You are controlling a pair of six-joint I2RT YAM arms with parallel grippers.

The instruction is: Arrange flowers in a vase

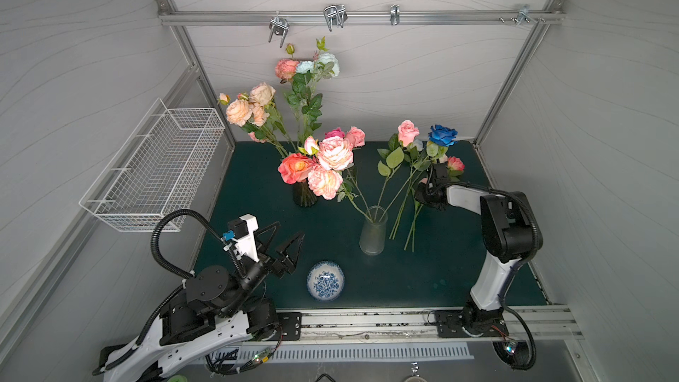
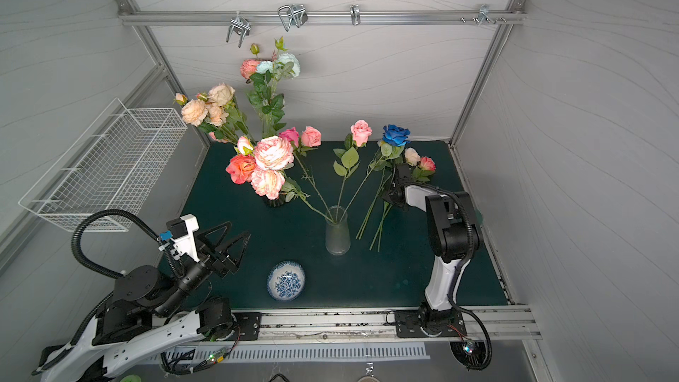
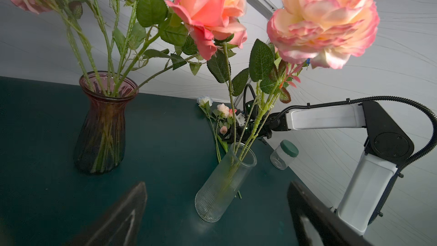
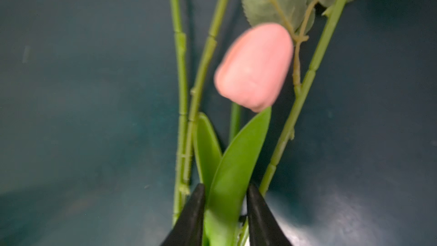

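Note:
A clear ribbed vase [image 1: 372, 239] holds tall roses at centre; a purple vase [image 3: 97, 150] with more roses stands back left. Right of the clear vase, loose flowers lie on the table, among them a pink tulip [image 4: 252, 66] and a white rose. My right gripper is down over these stems, fingertips either side of a broad green tulip leaf [image 4: 241, 155], part open. My left gripper [image 1: 283, 247] stands open above the front left of the table, nothing between its fingers.
A blue-and-white dish [image 1: 325, 281] sits at the front. A green-lidded jar [image 3: 284, 155] stands on the right. A white wire basket [image 1: 152, 169] hangs on the left wall. The dark table is fairly clear around the dish.

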